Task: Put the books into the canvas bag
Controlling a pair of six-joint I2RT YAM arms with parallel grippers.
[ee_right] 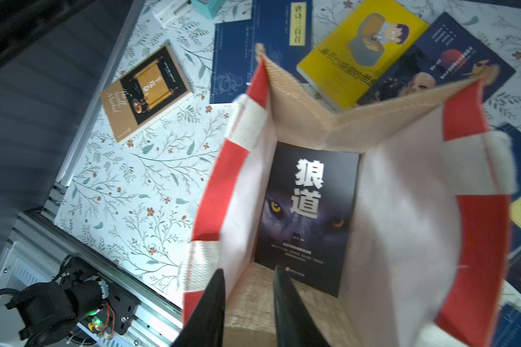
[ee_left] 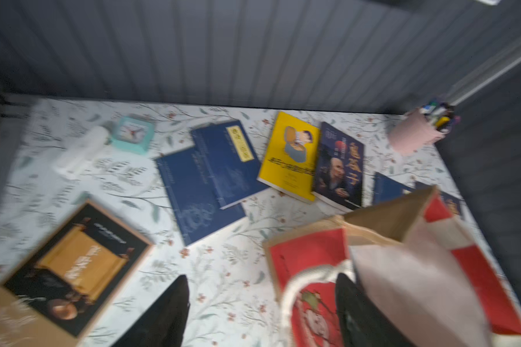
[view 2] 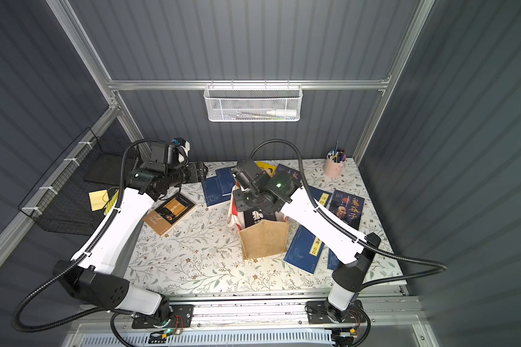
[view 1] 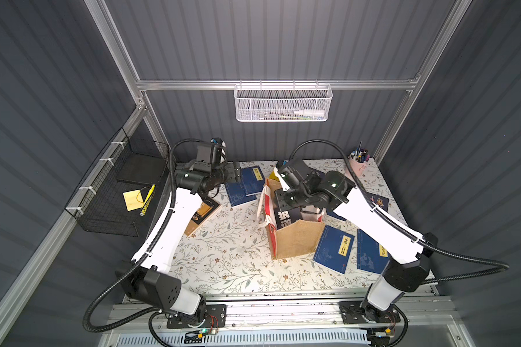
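The canvas bag [view 1: 295, 238] stands upright and open-mouthed near the table's middle, red with white handles. At its bottom lies the dark wolf-eyes book [ee_right: 309, 217]. Above the mouth is my right gripper, partly open and empty. My left gripper is wide open and empty, up and left of the bag. Loose on the table are a yellow book [ee_right: 361, 49], a dark portrait book [ee_left: 339, 166] beside it, overlapping blue books [ee_left: 228, 162], a brown-black book [ee_left: 78, 266], and more blue books [view 1: 334, 248] right of the bag.
A pink pen cup [view 1: 356, 167] stands at the back right. A teal clock [ee_left: 133, 134] and a white object [ee_left: 82, 151] sit at the back left. A black mesh basket [view 1: 115, 193] hangs on the left wall. The front-left table is clear.
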